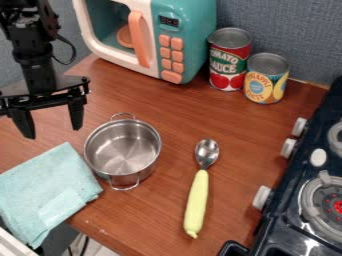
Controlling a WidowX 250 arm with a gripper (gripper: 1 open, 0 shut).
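Note:
My black gripper (50,120) hangs open at the upper left over the wooden table, its fingers apart with nothing between them. Right of and below it sits a steel pot (123,152). A light blue cloth (43,195) lies at the lower left. A spoon with a pale yellow handle (198,198) lies right of the pot.
A teal toy microwave (189,40) stands at the back, beside a red sauce can (229,64) and a yellow-labelled can (265,82). A black stove (302,215) borders the right side. The table's middle behind the spoon is clear.

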